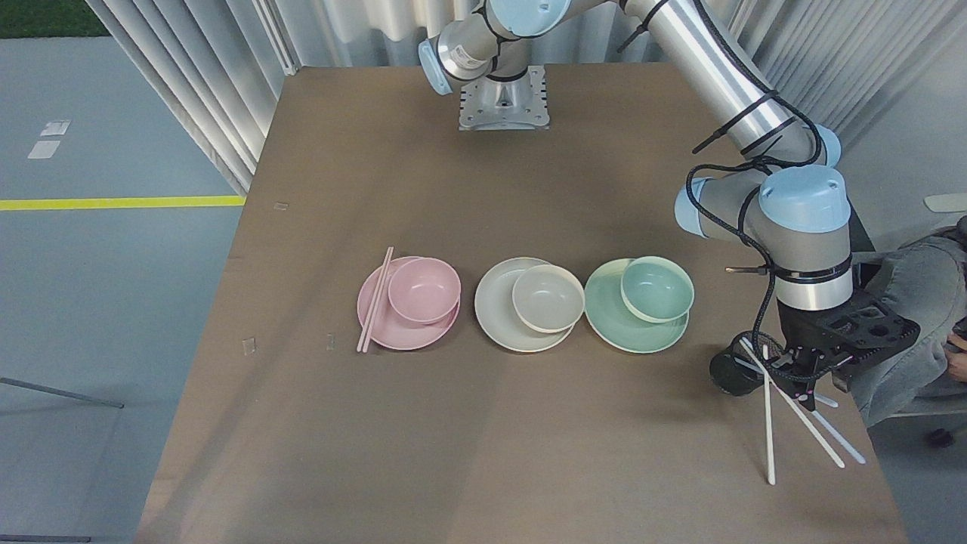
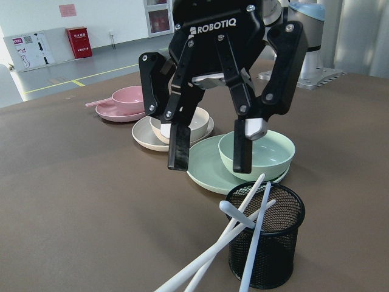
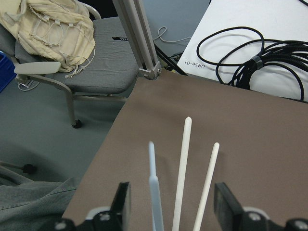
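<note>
A black mesh pen holder [image 2: 264,255] at the table's right side holds just one pale blue chopstick, leaning out; two white ones and another pale blue one are falling outside it, spread apart. My gripper [image 2: 210,159] is open just above them, nothing visible between its fingers; in the wrist view the chopsticks point up between the two fingers. A pink plate [image 1: 408,335] with a pink bowl [image 1: 424,289] and pink chopsticks [image 1: 374,300], a white plate [image 1: 498,325] with a white bowl [image 1: 548,296], and a green plate [image 1: 616,317] with a green bowl [image 1: 657,287] stand in a row.
The brown table [image 1: 408,453] is clear in front of and behind the row. A seated person [image 1: 916,326] is beside the right edge. A white board with coiled black cable [image 3: 250,67] and a chair [image 3: 96,67] lie beyond the edge.
</note>
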